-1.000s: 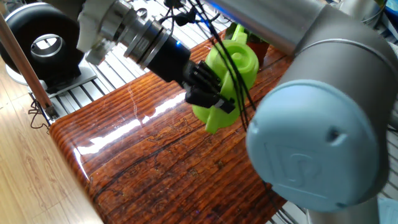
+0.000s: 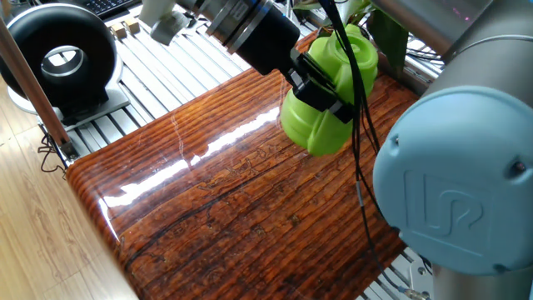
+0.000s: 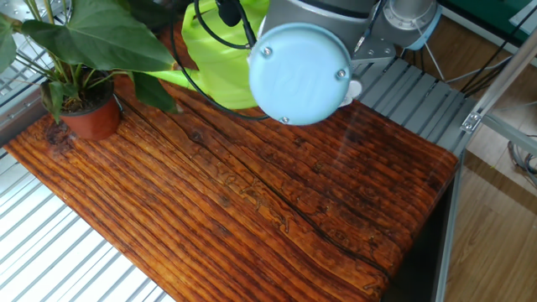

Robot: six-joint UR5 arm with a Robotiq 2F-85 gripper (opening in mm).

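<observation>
A lime-green watering can (image 2: pixel 304 129) is held over the back right of the wooden table, in exterior view 1. My gripper (image 2: pixel 326 100) is shut on it, its black fingers across the can's side; the exact contact is partly hidden. From exterior view 2, the can (image 3: pixel 220 71) shows behind the blue-capped arm joint, with its spout (image 3: pixel 173 78) pointing left toward a potted plant. The plant's broad green leaves (image 3: pixel 105 40) rise from a reddish-brown pot (image 3: pixel 94 120), and the spout's end lies behind or among them. The gripper's fingers are hidden in that view.
The glossy wooden tabletop (image 3: pixel 252 201) is bare across its middle and front. Loose black cables (image 2: pixel 358 100) hang beside the can. A large blue-capped arm joint (image 2: pixel 458 179) fills the right side. A black ring-shaped device (image 2: pixel 62 54) stands beyond the table's left end.
My gripper and the watering can have moved together to the right and toward the plant's side in exterior view 1. The can's tilt has changed, and the arm joint has shifted right.
</observation>
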